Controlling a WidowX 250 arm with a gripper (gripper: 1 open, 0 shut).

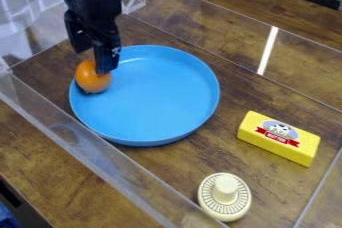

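My black gripper (92, 56) reaches down from the top left over an orange round object (92, 80) that rests on the left part of a blue plate (160, 102). The fingers are open, just above and around the top of the orange object; whether they touch it is unclear.
A yellow box (278, 138) with a red and white label lies at the right. A white ribbed round object (225, 196) is at the bottom. Clear plastic walls edge the wooden table (241, 32), which is bare at the upper right.
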